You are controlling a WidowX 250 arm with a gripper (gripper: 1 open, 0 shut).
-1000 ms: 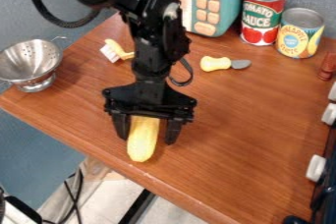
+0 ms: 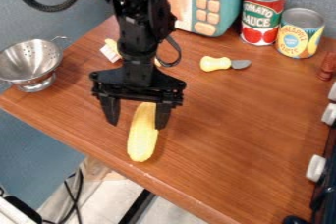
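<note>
My black gripper (image 2: 137,113) hangs over the front middle of the wooden table (image 2: 243,140), its two fingers apart. A long yellow object (image 2: 141,140), like a corn cob or banana, lies lengthwise on the table just below the gripper, its upper end near the right finger. I see nothing held between the fingers.
A steel colander (image 2: 27,63) sits at the left edge. A teal toy appliance (image 2: 203,2), tomato can (image 2: 261,17), second can (image 2: 301,33) and small yellow-handled tool (image 2: 217,64) are at the back. A black appliance (image 2: 325,184) borders the right. The middle right is clear.
The gripper has risen and moved a little left, uncovering more of the yellow object, which stays on the table.
</note>
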